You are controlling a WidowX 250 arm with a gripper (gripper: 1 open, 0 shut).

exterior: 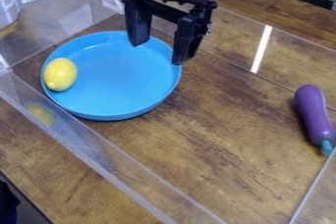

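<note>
A blue plate [112, 85] lies on the wooden table, with a yellow egg-shaped object [59, 74] at its left side. My black gripper [161, 36] hangs over the back of the plate, its two fingers pointing down, apart from each other. I see nothing held between them. A purple eggplant-like object [312, 115] with a teal tip lies at the right.
Clear plastic walls [105, 174] run along the left and front left of the work area. The wooden surface right of and in front of the plate is clear.
</note>
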